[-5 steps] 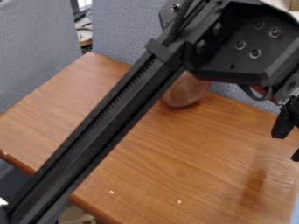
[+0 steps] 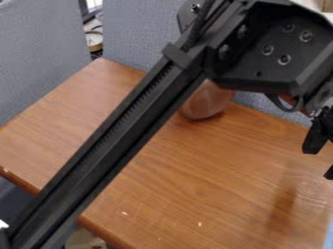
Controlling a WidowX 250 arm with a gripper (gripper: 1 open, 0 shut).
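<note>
My gripper (image 2: 320, 154) is at the right edge of the camera view, over the wooden table (image 2: 170, 185), only partly in frame, with its dark fingers apart and nothing seen between them. A rounded reddish-brown object (image 2: 208, 103) sits at the back of the table, partly hidden behind my black arm, which crosses the view diagonally from lower left to upper right.
Grey padded panels (image 2: 39, 73) stand along the back and left of the table. The front middle and right of the tabletop are clear. A light blue patch shows at the lower right edge. Some clutter lies beyond the panels at the top left.
</note>
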